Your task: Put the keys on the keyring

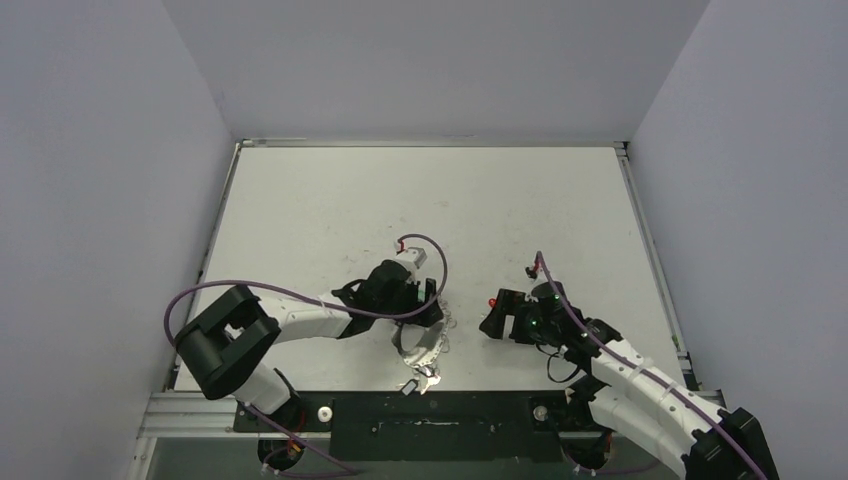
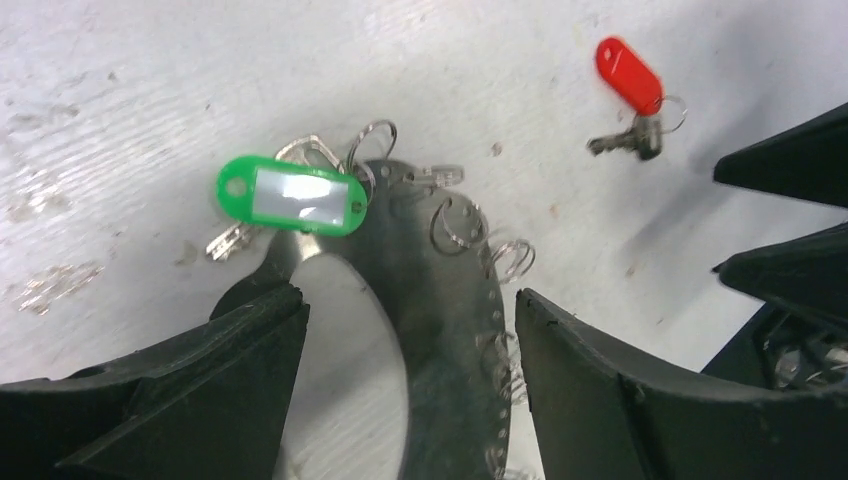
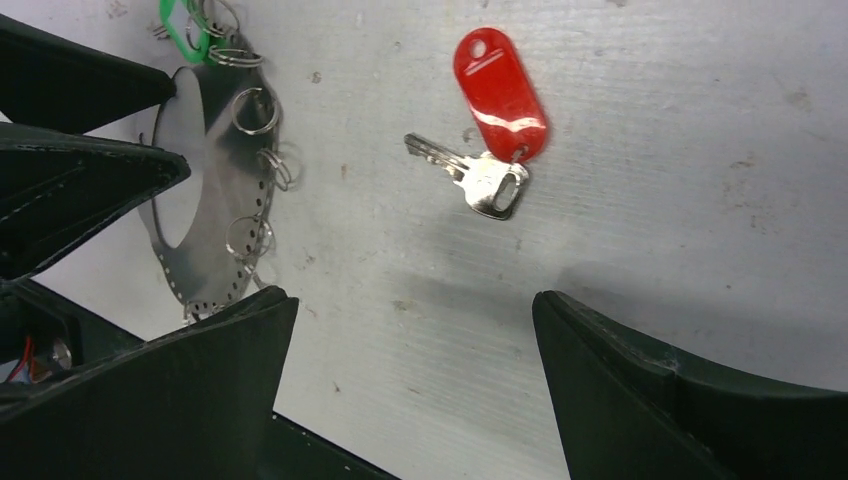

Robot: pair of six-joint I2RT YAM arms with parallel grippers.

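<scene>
A flat, shiny metal keyring plate with a large oval opening and several small rings along its edge lies near the table's front. The left wrist view shows this plate beneath and ahead of my left gripper, which is open. A green-tagged bunch of keys rests at the plate's far end; whether it is looped onto a ring I cannot tell. A red tag with one silver key lies flat on the table. It is ahead of my right gripper, open and empty.
The front table edge runs close to the plate's near end. Both grippers stand close together near the front centre. Behind them the white tabletop is clear.
</scene>
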